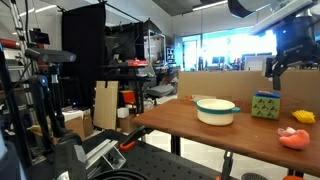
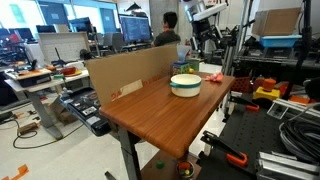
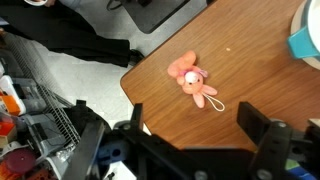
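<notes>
A pink plush toy (image 3: 192,80) with a thin loop lies on the brown table, between and beyond my fingers in the wrist view. In exterior view 1 the same plush toy (image 1: 295,138) is near the table's right front edge. My gripper is open, its dark fingers wide apart with nothing between them. It hangs well above the table, and exterior view 1 has the gripper (image 1: 272,72) over the area of the green box (image 1: 265,108), which carries something blue on top. A white bowl (image 1: 216,113) stands on the table to the left.
A yellow item (image 1: 303,117) lies behind the plush toy at the right. A low cardboard panel (image 2: 130,77) borders the table's far side. Exterior view 2 shows bare tabletop (image 2: 150,113) at the near end, in front of the bowl.
</notes>
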